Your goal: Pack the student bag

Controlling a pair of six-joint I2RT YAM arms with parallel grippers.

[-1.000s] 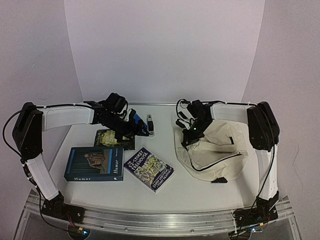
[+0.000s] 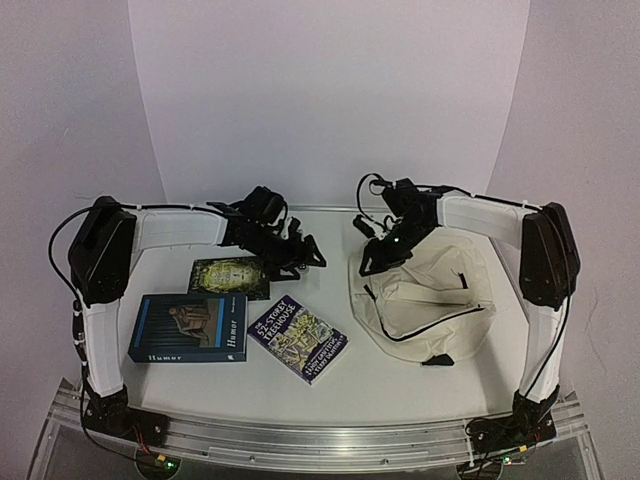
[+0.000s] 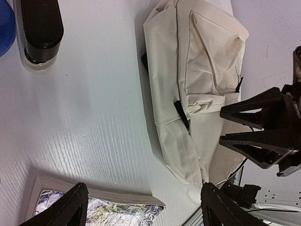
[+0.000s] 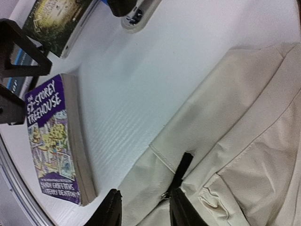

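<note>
A cream bag [image 2: 430, 285] lies slumped on the right of the table, its black-edged opening towards the front. My right gripper [image 2: 384, 267] is over its left edge. In the right wrist view its fingers [image 4: 111, 209] stand apart with nothing held between them. The bag's black zipper pull [image 4: 182, 169] lies at their tips, its lower end between them, close by the right-hand finger. My left gripper [image 2: 306, 267] hangs open and empty over the table's middle. Below it, a purple treehouse book [image 2: 298, 340] lies flat. Behind that gripper in its wrist view are a black elongated item [image 3: 42, 30] and a blue object [image 3: 5, 26].
A large blue Humor book [image 2: 190, 325] lies at the left, with a dark yellow-green book [image 2: 232, 277] behind it. Bare table separates the treehouse book from the bag. The two grippers are fairly near each other.
The right gripper has shifted. The left gripper has moved right, covering the black item in the top view.
</note>
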